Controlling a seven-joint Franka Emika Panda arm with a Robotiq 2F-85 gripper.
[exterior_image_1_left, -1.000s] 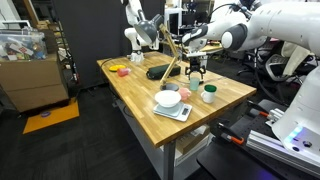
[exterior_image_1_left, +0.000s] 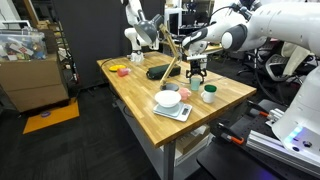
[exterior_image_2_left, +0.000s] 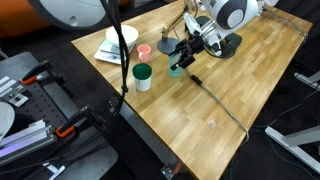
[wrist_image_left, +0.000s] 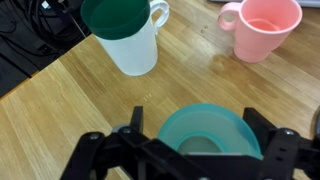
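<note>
A teal round-rimmed cup (wrist_image_left: 205, 115) fills the lower middle of the wrist view, its rim lying between my gripper's two fingertips. My gripper is open, one finger on each side of the rim; whether either touches it I cannot tell. In exterior view 1 the gripper (exterior_image_1_left: 196, 74) points down right at the top of the teal cup (exterior_image_1_left: 194, 85), which stands on the wooden table. Exterior view 2 shows the teal cup (exterior_image_2_left: 175, 71) partly hidden under the gripper (exterior_image_2_left: 182, 55).
Close by are a white-and-green mug (wrist_image_left: 130, 50) and a pink mug (wrist_image_left: 262, 30). A white bowl (exterior_image_1_left: 168, 99) and a kitchen scale (exterior_image_1_left: 173, 112) lie toward the table's front edge. In exterior view 2, bare wood (exterior_image_2_left: 205, 120) and a cable (exterior_image_2_left: 225, 108) lie on the cup's right side.
Over the last second my gripper has come down slightly toward the teal cup. The cup and the mugs have stayed in place.
</note>
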